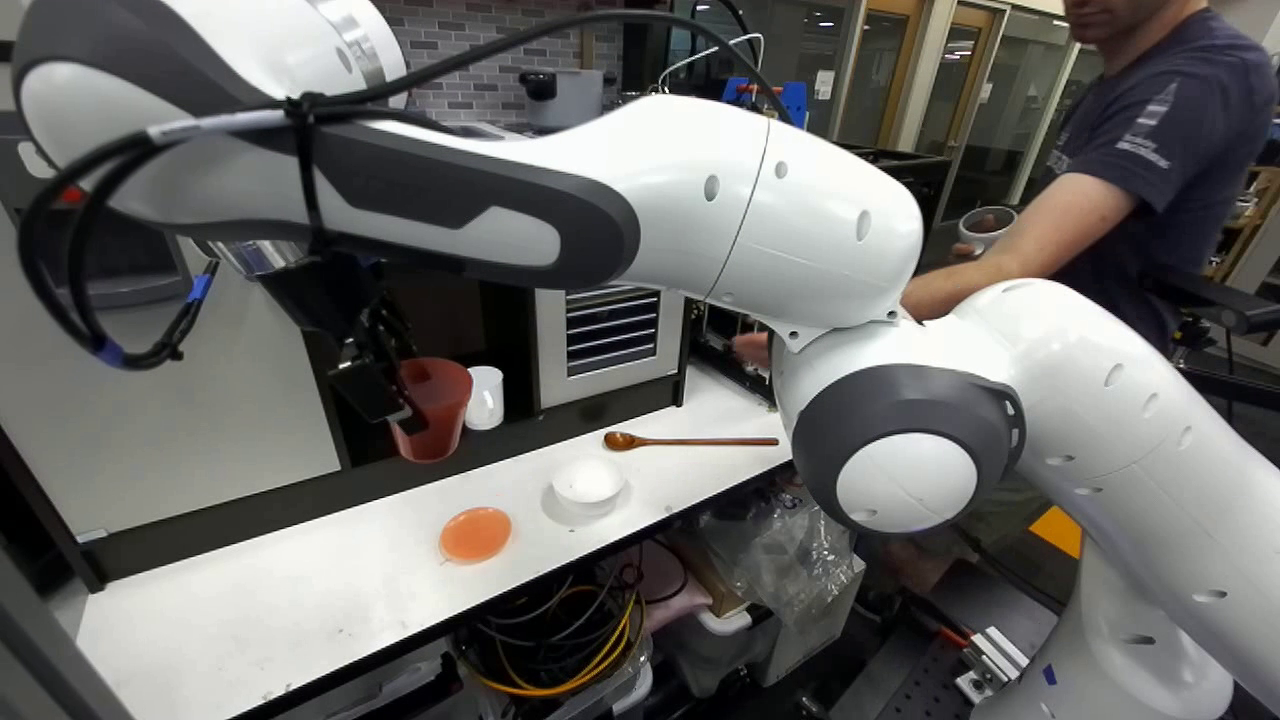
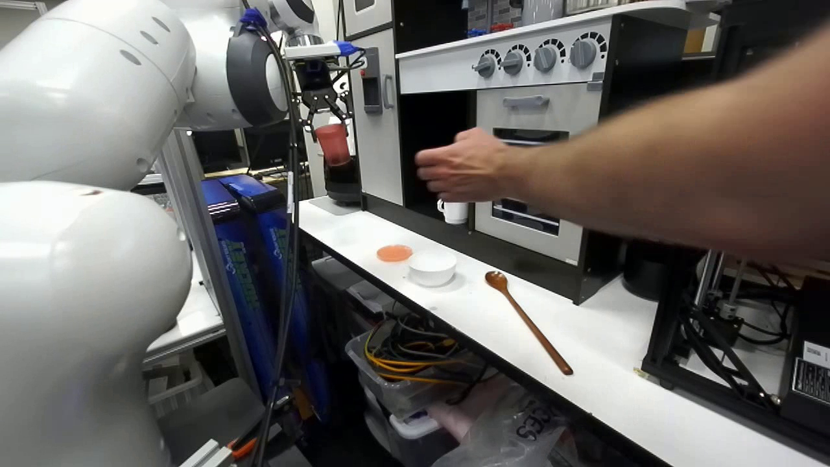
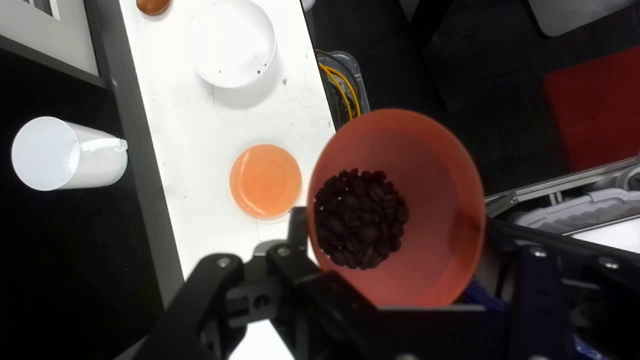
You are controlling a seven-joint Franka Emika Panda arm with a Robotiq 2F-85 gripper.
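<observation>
My gripper (image 1: 396, 406) is shut on a translucent red cup (image 1: 439, 420), held in the air above the counter. In the wrist view a finger lies against either side of the red cup (image 3: 432, 198), and dark beans (image 3: 360, 219) cover part of its bottom. An orange disc, perhaps a lid or shallow dish (image 3: 265, 181), lies flat on the counter below. Beside it stands a white bowl (image 3: 232, 43) with a few dark specks in it. A brown wooden spoon (image 2: 531, 325) rests farther along the counter.
A white mug (image 3: 96, 157) sits in the dark recess of the toy kitchen. A person's bare arm (image 2: 622, 163) reaches across the counter, its hand (image 2: 467, 166) in front of the recess. The white counter (image 1: 276, 600) is clear at its left end in exterior view 1.
</observation>
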